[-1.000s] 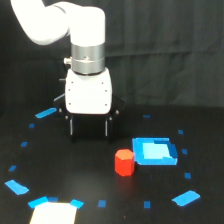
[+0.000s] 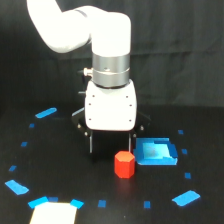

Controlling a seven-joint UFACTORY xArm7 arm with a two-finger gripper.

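Note:
A red block (image 2: 124, 165) with a hexagonal outline stands on the black surface, right of the middle. Just behind it on the right is a blue square tray (image 2: 172, 161) with a pale blue inside. My gripper (image 2: 110, 148) points down to the left of the red block and slightly behind it in the picture. Its thin dark fingers stand apart, so it looks open, and nothing shows between them. The fingertips are hard to make out against the black background.
A pale block (image 2: 53, 213) is cut off by the bottom edge at the left. Blue tape pieces (image 2: 186, 198) and small blue squares lie flat around the work area. Much of the black surface on the left is clear.
My arm and gripper have moved right and a little lower in the picture, closer to the red block. The block and the tray have not moved.

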